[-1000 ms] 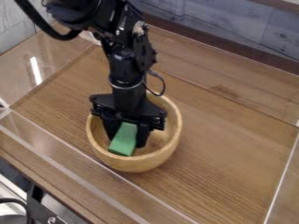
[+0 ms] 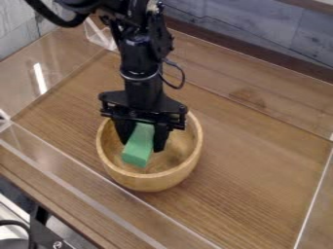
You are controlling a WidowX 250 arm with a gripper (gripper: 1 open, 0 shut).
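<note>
My black gripper [image 2: 143, 129] reaches down into a tan bowl [image 2: 159, 177] on the wooden table, its fingers shut on a green object [image 2: 138, 151] that sits tilted inside the bowl's space. The gripper's body covers the bowl's back part. Whether the green object touches the bowl's floor I cannot tell.
The wooden table is clear to the right [image 2: 255, 165] and at the left. A pale wall [image 2: 260, 29] runs along the back right. A small clear item [image 2: 101, 29] stands at the top left, and dark cables lie at the bottom left.
The gripper and the green object have moved up a little in the view, showing more of the bowl's floor. The bowl stays about where it was.
</note>
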